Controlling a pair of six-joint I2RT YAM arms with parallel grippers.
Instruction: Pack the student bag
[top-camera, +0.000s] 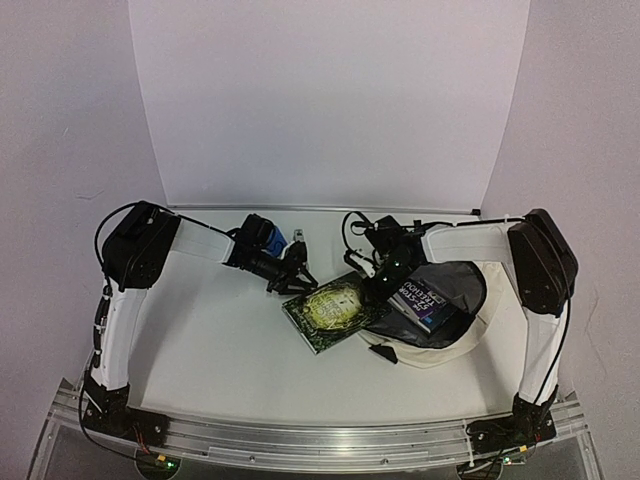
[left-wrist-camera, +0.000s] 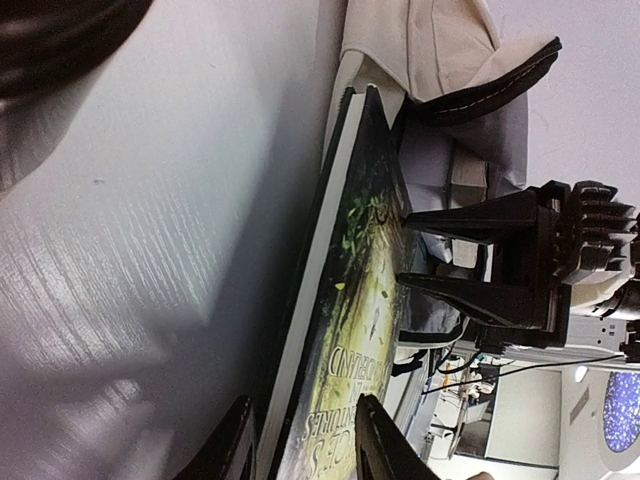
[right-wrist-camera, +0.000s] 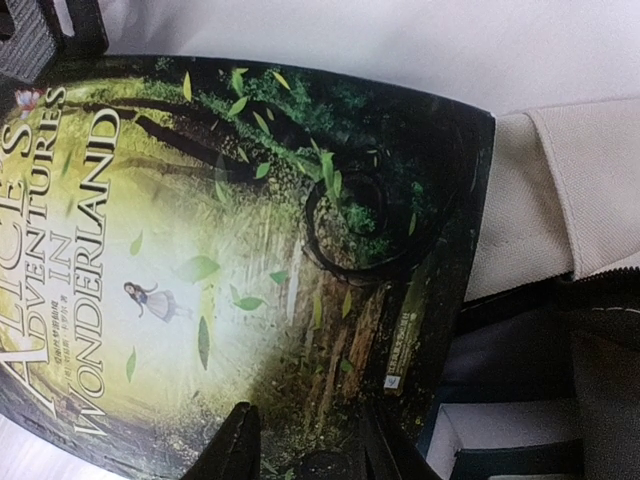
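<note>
The Alice's Adventures in Wonderland book (top-camera: 331, 310) lies at mid-table, its right end against the mouth of the beige and black bag (top-camera: 462, 347). My left gripper (top-camera: 304, 284) is at its upper left corner. In the left wrist view the fingers of the left gripper stand apart, the book's edge (left-wrist-camera: 312, 250) running between them; contact cannot be made out. My right gripper is open above the cover near the bag end, its two fingertips (left-wrist-camera: 415, 220) at the cover. A purple-blue book (top-camera: 424, 304) rests inside the bag.
Behind the left gripper is a blue object (top-camera: 276, 240), partly hidden by the arm. A small grey item (top-camera: 298, 236) stands beside it. The table's front and left areas (top-camera: 230, 350) are bare. The bag's flap (right-wrist-camera: 600, 190) rises beside the book.
</note>
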